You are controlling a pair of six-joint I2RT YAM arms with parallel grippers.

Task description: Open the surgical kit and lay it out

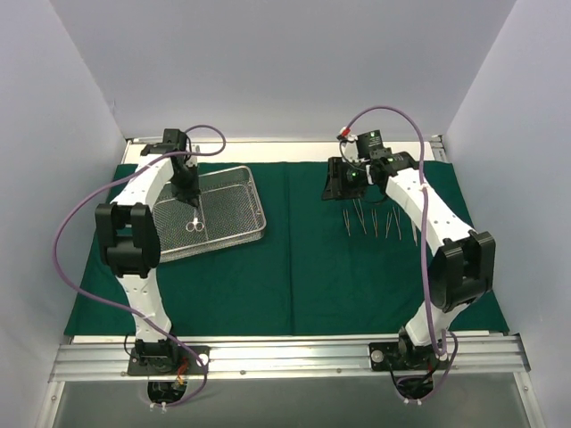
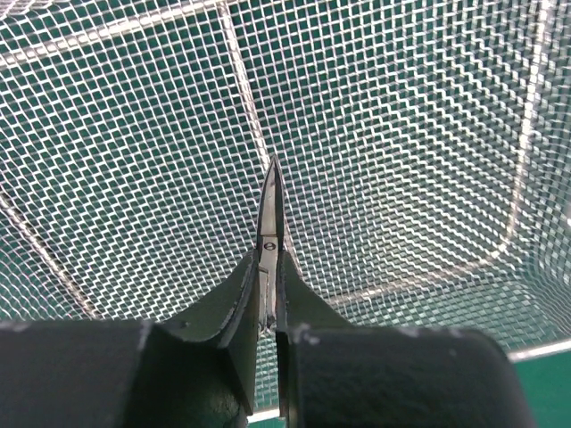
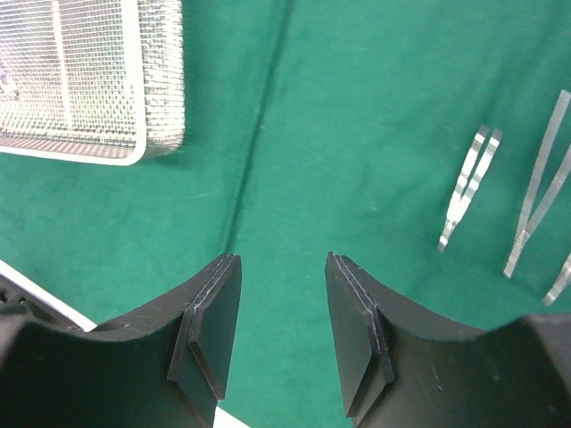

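In the left wrist view, metal scissors (image 2: 269, 227) point away from me, their pivot just past the fingertips. My left gripper is shut on the scissors, with its two fingers close together around them. The top view shows the finger loops of the scissors (image 1: 194, 226) hanging below that gripper, over the wire mesh basket (image 1: 260, 209). No other instrument shows on the basket's mesh floor. My right gripper stands open and empty above the green cloth (image 3: 303, 178). Several slim instruments (image 1: 376, 223) lie in a row on the cloth at the right.
A pair of tweezers (image 3: 467, 185) lies right of centre in the right wrist view, with longer instruments (image 3: 538, 183) beyond it. Between basket and row the cloth is bare, and its front half is clear as well. Grey walls (image 1: 504, 134) bound both sides.
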